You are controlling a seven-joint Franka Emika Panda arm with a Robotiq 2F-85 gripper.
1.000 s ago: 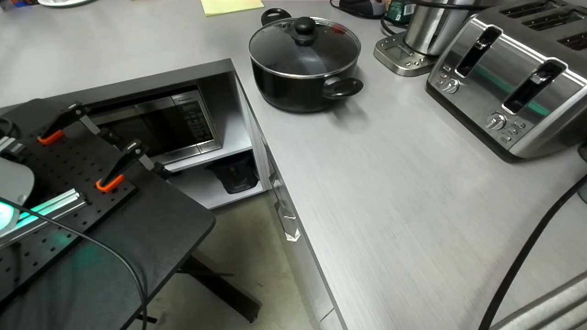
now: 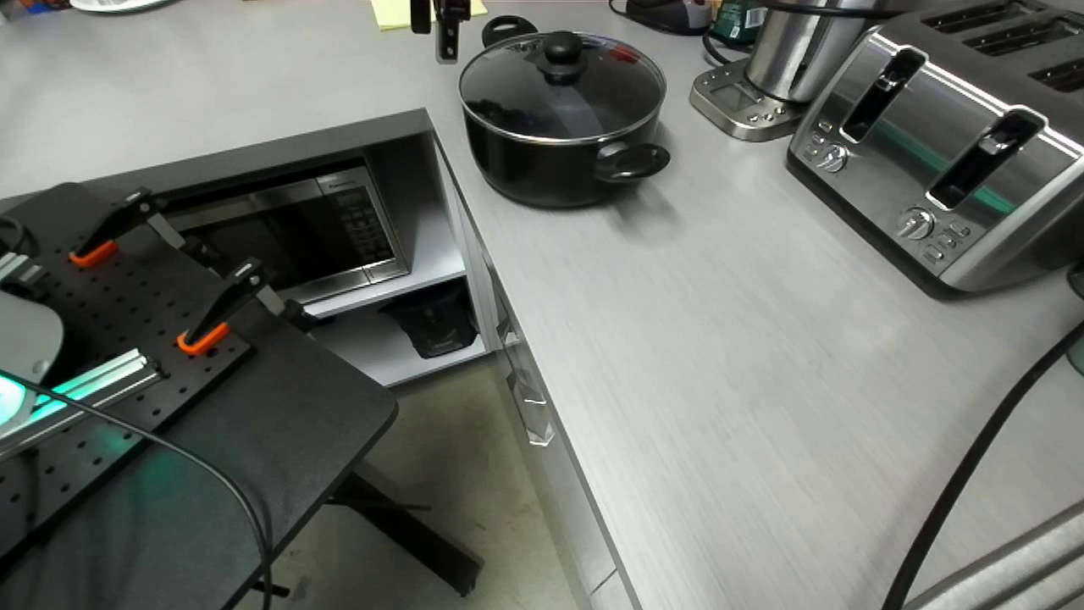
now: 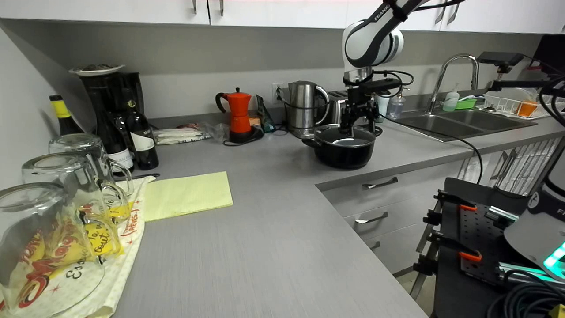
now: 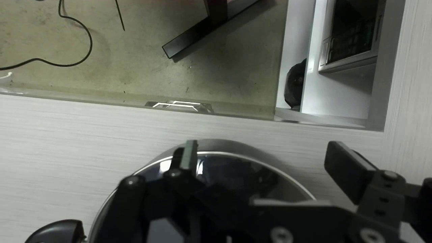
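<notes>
A black pot [image 2: 554, 168] with a glass lid [image 2: 508, 97] stands on the counter near its inner corner. The lid lies on the pot, its round black knob [image 2: 563, 51] uppermost. At the top edge of the first exterior view, my gripper [image 2: 434, 32] appears beyond the pot's far-left handle [image 2: 508, 29]. In the second exterior view the gripper [image 3: 359, 129] points down, overlapping the lid. The wrist view shows the fingers [image 4: 188, 156] wide apart over the pot rim, nothing between them. The knob is hidden there by the gripper's dark body.
A steel toaster [image 2: 945, 152] and a kettle [image 3: 307, 106] stand along the back. Glass mugs [image 3: 47, 228], bottles [image 3: 140, 135] and a yellow sheet [image 3: 188, 195] occupy the counter's other end. The counter drops off close to the pot; bare counter lies between pot and mugs.
My gripper has come into the top of the first exterior view, in front of the yellow sheet and left of the pot. The pot and lid have not moved.
</notes>
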